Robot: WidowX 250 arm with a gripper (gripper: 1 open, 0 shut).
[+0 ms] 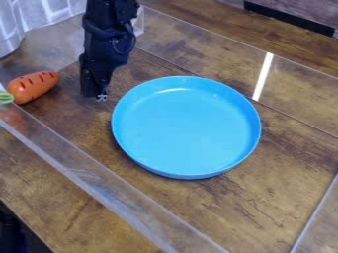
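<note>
My black gripper (95, 87) hangs low over the wooden surface at the upper left, between an orange toy carrot and a blue plate. The carrot (35, 86) lies at the left edge, its pale green top pointing left. The round blue plate (185, 126) sits at the center right, empty. The gripper's fingertips are dark and small, so how far apart they stand is hard to tell. I see nothing clearly held.
A clear strip (106, 178) runs diagonally along the lower left, and other clear edges frame the area. A white object (19, 22) is at the top left corner. The wood right of the plate is bare.
</note>
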